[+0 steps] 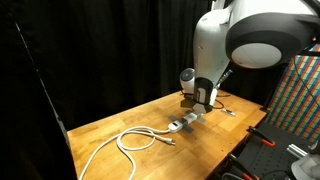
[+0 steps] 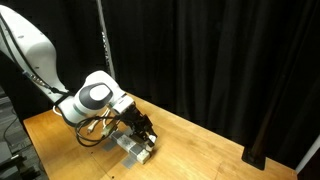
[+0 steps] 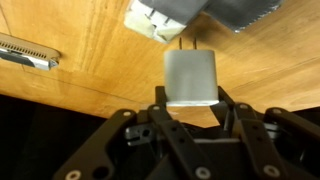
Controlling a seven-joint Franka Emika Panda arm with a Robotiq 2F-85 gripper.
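A small white plug adapter with two metal prongs sits between the black fingers of my gripper, which is shut on it. Its prongs point toward the top of the wrist view, where the white power strip is partly seen. Grey tape lies across the strip. From the first exterior view, the power strip rests on the table with the gripper low beside it. The gripper is plainly visible beside the arm in the second exterior view, close to the strip. Prongs and sockets appear apart.
A white cord runs loosely along the table, with its plug lying near the strip. A metal-ended tool is at the left of the wrist view. Black curtains stand behind; the wooden table has free room.
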